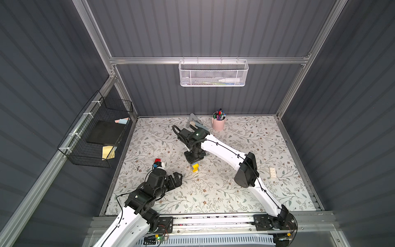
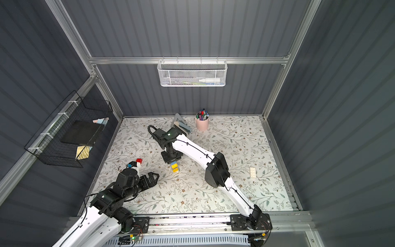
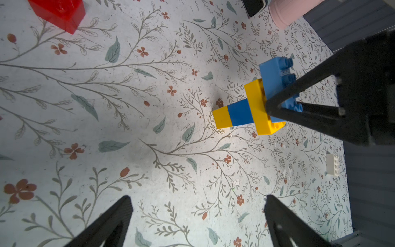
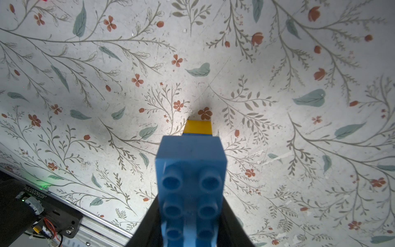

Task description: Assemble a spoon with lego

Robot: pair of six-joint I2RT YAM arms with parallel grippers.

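Observation:
In the left wrist view, my right gripper is shut on a blue studded brick (image 3: pixel 273 84) of a joined Lego piece. Against that brick sits a wide yellow brick (image 3: pixel 259 107), from which a narrow stem of a blue brick (image 3: pixel 240 112) and a yellow end brick (image 3: pixel 222 117) juts out. The right wrist view shows the studs of the held blue brick (image 4: pixel 191 150) facing the camera. Left of this piece, my left gripper (image 1: pixel 176 180) is open and empty, its fingers (image 3: pixel 111 218) wide apart over the table.
A red brick (image 3: pixel 61 14) lies on the table beyond the left gripper. Far to the right rests a white studded brick (image 1: pixel 272 172). A pink pen cup (image 1: pixel 218 123) and grey objects (image 1: pixel 194 119) stand at the back. The front middle of the table is clear.

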